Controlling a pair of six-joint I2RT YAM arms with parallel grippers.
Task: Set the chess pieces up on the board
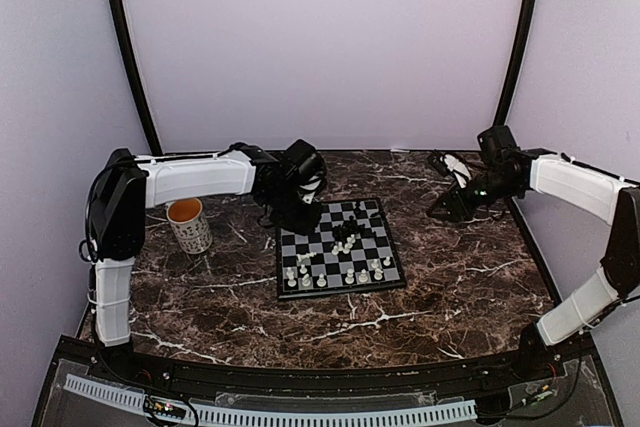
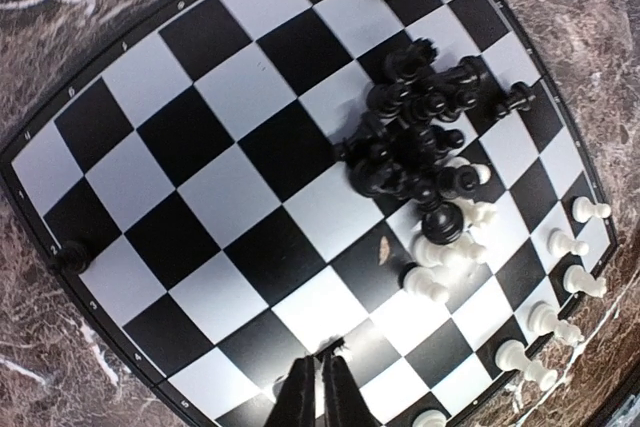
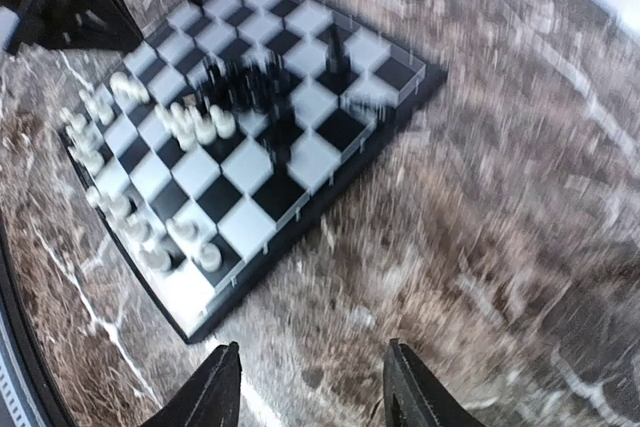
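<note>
The chessboard (image 1: 340,247) has several white pieces along its front. Black pieces (image 2: 410,147) cluster toward the right middle, with white ones (image 2: 445,252) beside them; a black piece (image 2: 70,257) stands at the far edge. My left gripper (image 1: 305,222) is over the board's left part, fingers close together; whether they hold anything is unclear. A white piece (image 1: 305,258) lies below it, partly hidden by the fingers in the left wrist view. My right gripper (image 1: 450,209) is open and empty, right of the board.
A patterned cup (image 1: 190,232) with an orange inside stands left of the board. The marble table (image 1: 470,297) is bare to the right and in front of the board. Walls enclose the back and sides.
</note>
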